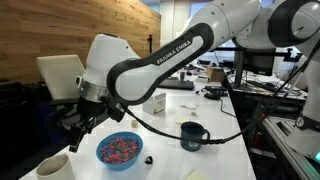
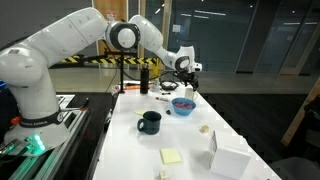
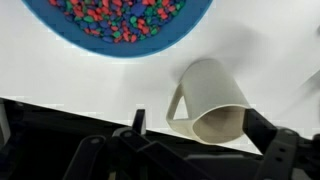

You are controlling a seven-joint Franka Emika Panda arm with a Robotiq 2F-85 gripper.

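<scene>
A white mug lies below my open gripper in the wrist view, its handle on the left and its rim toward the bottom. Nothing is held between the two spread fingers. In exterior view 1 the mug stands at the near left corner of the table, with the gripper above it. Beside it sits a blue bowl full of small red, blue and green pieces; the bowl also fills the top left of the wrist view.
A dark mug stands to the bowl's right, and a white box farther along the table. A small black object and a yellow paper square lie on the white tabletop. A black cable hangs across from the arm.
</scene>
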